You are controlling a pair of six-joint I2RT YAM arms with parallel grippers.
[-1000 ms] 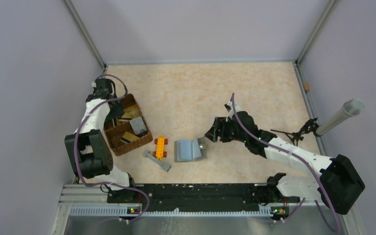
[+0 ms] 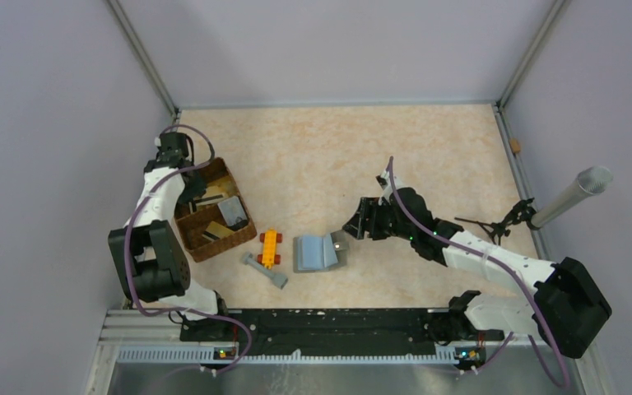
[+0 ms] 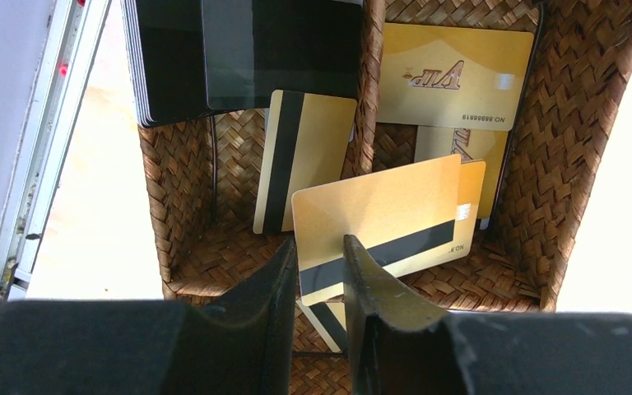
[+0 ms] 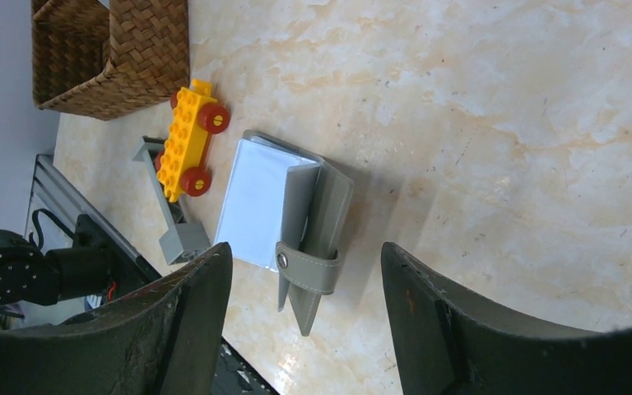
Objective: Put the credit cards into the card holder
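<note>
The divided woven basket (image 2: 239,230) holds gold cards (image 3: 453,74) and black cards (image 3: 280,53). My left gripper is part open down in it, fingertips at the corner and lower edge of a slanted gold card (image 3: 378,214); whether it grips the card cannot be told. The grey card holder (image 4: 325,206) lies open on the table with pale blue sleeves (image 4: 251,197). My right gripper stands open above and right of it, nothing between its fingers.
A yellow toy cart (image 2: 269,247) and a grey tool (image 2: 265,270) lie between basket and holder. The middle and back of the table (image 2: 337,148) are clear.
Hardly anything differs in the top view; the left arm and cards near its gripper show at most a very slight shift. The right arm stays in place.
</note>
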